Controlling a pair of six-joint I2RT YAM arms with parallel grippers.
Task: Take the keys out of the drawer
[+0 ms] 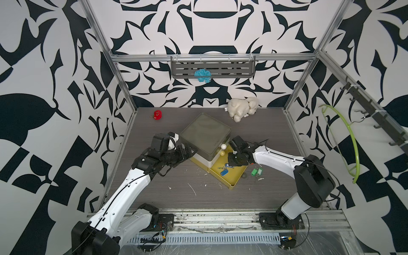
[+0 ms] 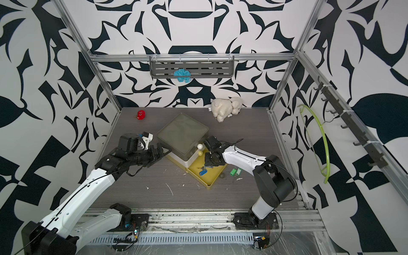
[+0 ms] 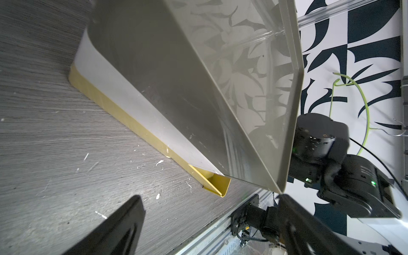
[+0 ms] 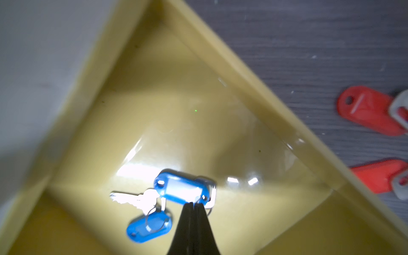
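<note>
In the right wrist view two blue-tagged keys lie on the floor of the yellow drawer (image 4: 204,144). One blue tag (image 4: 182,187) lies nearest my right gripper, which is shut with nothing between its fingers; the tips overlap the tag's lower edge in this view. A second blue tag (image 4: 148,226) with a silver key (image 4: 129,199) is left of the tips. Over at the box's left side, my left gripper stands open, its fingers apart and empty.
The drawer juts from a box with a grey lid (image 1: 206,133). Red tags (image 4: 369,110) lie on the table beyond the drawer wall, and green tags (image 1: 254,171) beside it. A white plush toy (image 1: 241,108) sits behind; the front table is clear.
</note>
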